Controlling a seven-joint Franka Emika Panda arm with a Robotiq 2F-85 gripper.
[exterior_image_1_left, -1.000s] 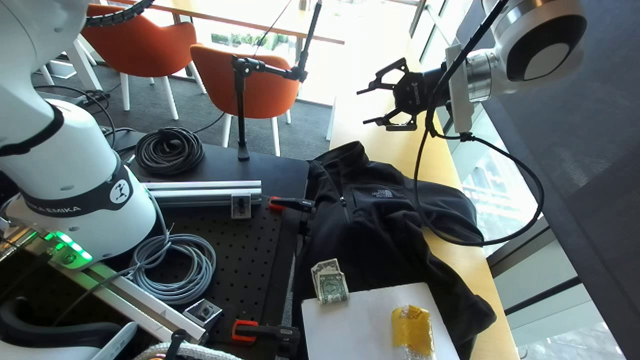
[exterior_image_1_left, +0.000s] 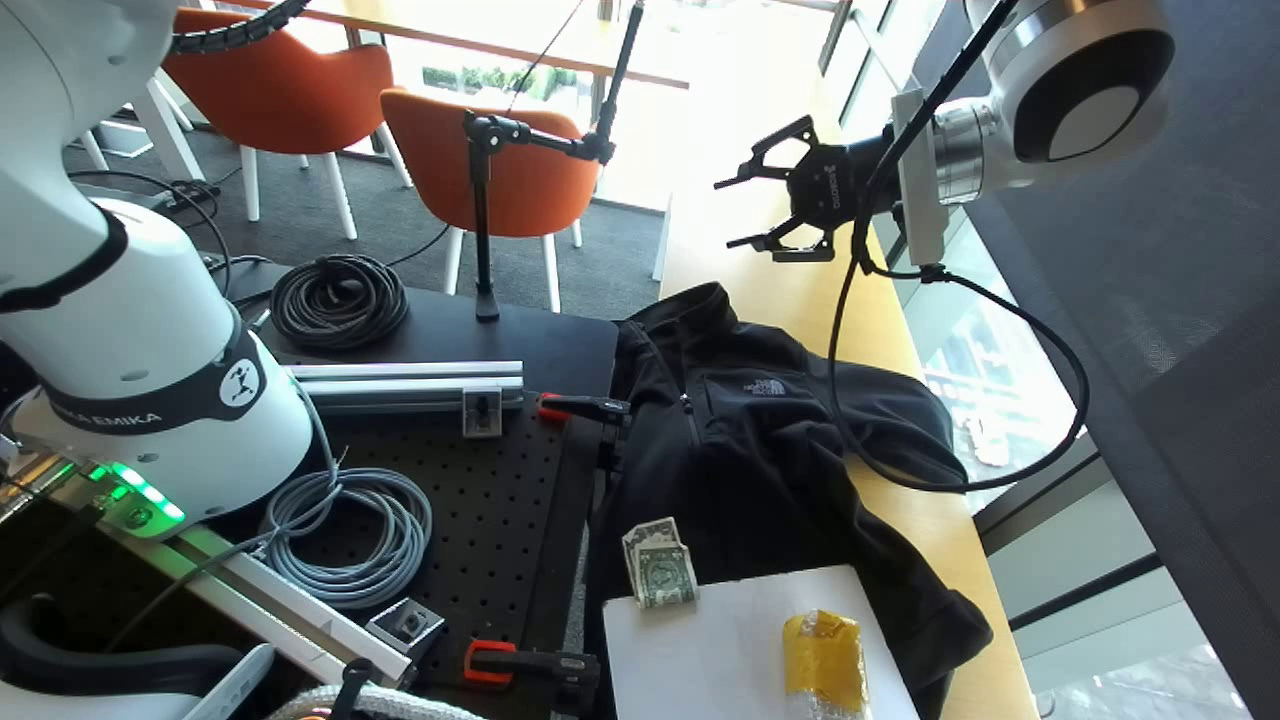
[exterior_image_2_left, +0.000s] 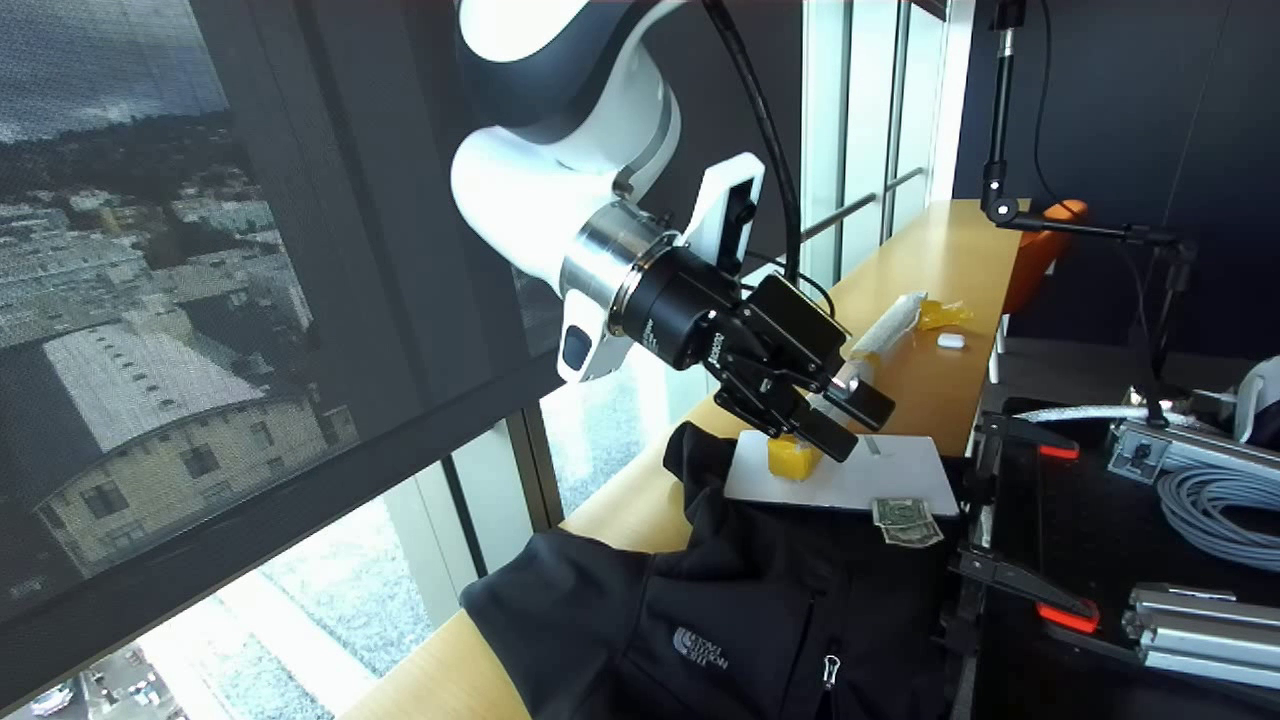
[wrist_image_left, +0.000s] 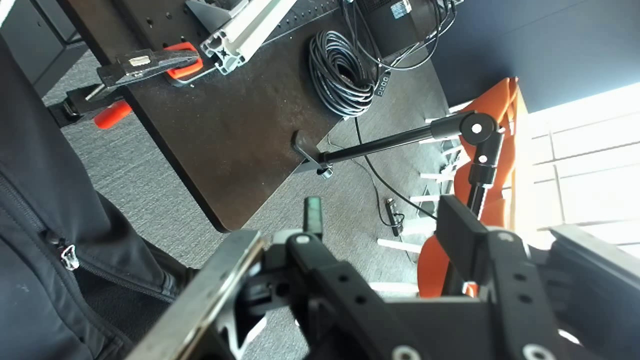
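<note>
My gripper (exterior_image_1_left: 729, 215) stands open in the air above the far end of the black jacket (exterior_image_1_left: 744, 444), its fingers apart and nothing between them. In the wrist view the gripper's fingers (wrist_image_left: 313, 216) are spread, with floor and a chair visible beyond. Spread over the wooden ledge, the jacket shows a zip and a white chest logo. Dollar bills (exterior_image_1_left: 661, 564) lie partly on the edge of a white board (exterior_image_1_left: 708, 660) and partly on the jacket. A yellow-wrapped item (exterior_image_1_left: 825, 660) rests on that board, well away from the gripper.
Red-tipped clamps (exterior_image_1_left: 582, 409) grip the edge of the black table (exterior_image_1_left: 480, 504). A camera stand (exterior_image_1_left: 482, 228) rises at the table's far end, near coiled black cable (exterior_image_1_left: 339, 300). Dark blinds (exterior_image_2_left: 360, 216) hang beside the arm. Orange chairs (exterior_image_1_left: 492, 168) stand beyond.
</note>
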